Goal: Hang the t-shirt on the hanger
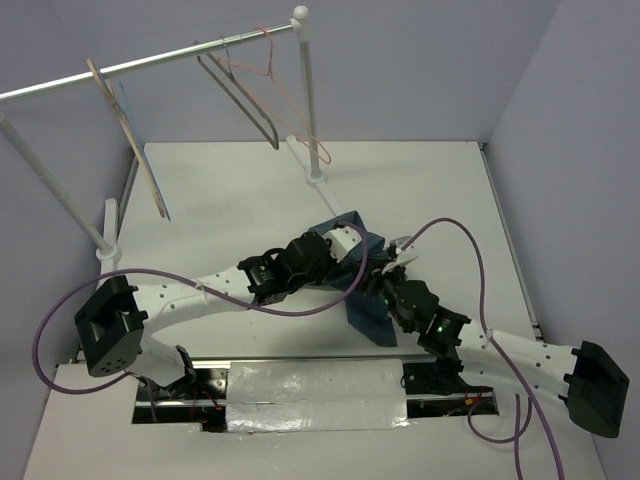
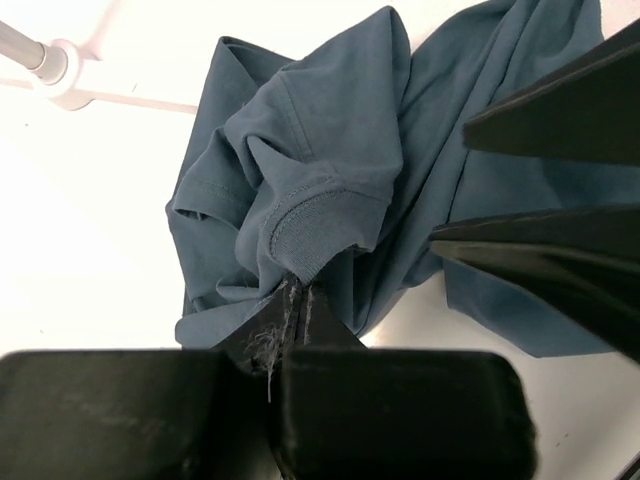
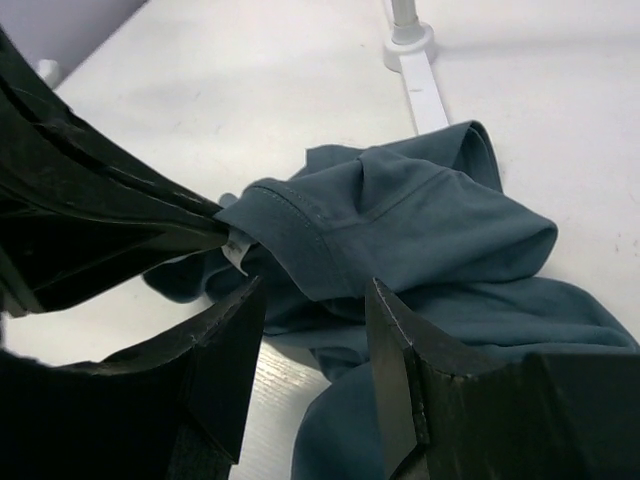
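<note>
The dark blue T-shirt (image 1: 370,320) lies bunched on the white board. My left gripper (image 1: 335,255) is shut at a folded, stitched edge of the shirt, which it holds up slightly; in the right wrist view that edge (image 3: 290,210) drapes over the left fingertips. My right gripper (image 1: 385,270) is beside it at the shirt, open, its fingertips (image 3: 385,310) apart just in front of the raised fold.
A white rack (image 1: 150,60) stands at the back with several hangers: wooden (image 1: 125,130), grey (image 1: 240,100) and pink (image 1: 290,105). Bare board is free left and right of the shirt. A wall is on the right.
</note>
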